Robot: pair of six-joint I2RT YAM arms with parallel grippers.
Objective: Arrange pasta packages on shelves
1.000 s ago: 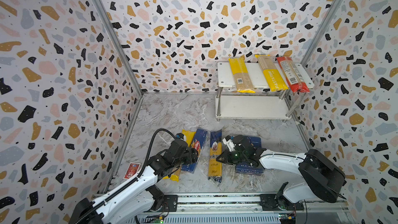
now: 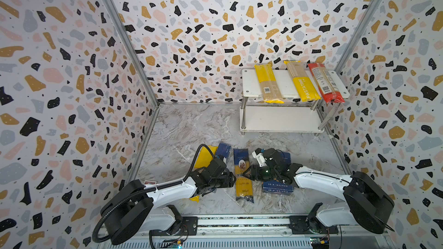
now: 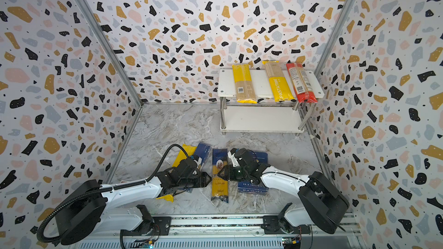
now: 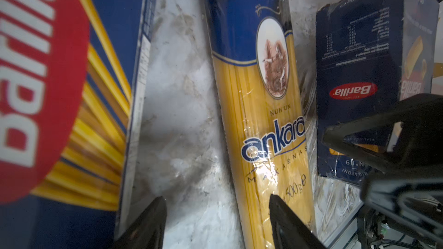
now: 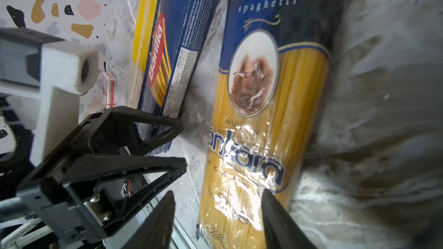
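Note:
A blue-and-yellow Ankara spaghetti pack (image 2: pixel 242 189) lies on the floor between my grippers. My left gripper is left of it, beside a blue Barilla spaghetti pack (image 4: pixel 55 64); its fingers show apart in the left wrist view, and whether they grip anything is unclear. My right gripper is over the Ankara pack's near half, fingers apart around its yellow section, not visibly closed on it. A blue rigatoni box lies partly under the right arm. On the shelf top (image 2: pixel 251 78) rest two yellow packs (image 2: pixel 267 83) and a red one (image 2: pixel 325 83).
The lower shelf (image 2: pixel 279 118) is empty. Free floor (image 2: pixel 193 124) lies left of the rack. A yellow pack (image 2: pixel 203 156) is partly under the left arm. The patterned walls enclose the sides and back.
My left gripper has moved right and slightly down toward the Ankara pack. The right gripper has shifted slightly. The Ankara pack now sits slightly farther right.

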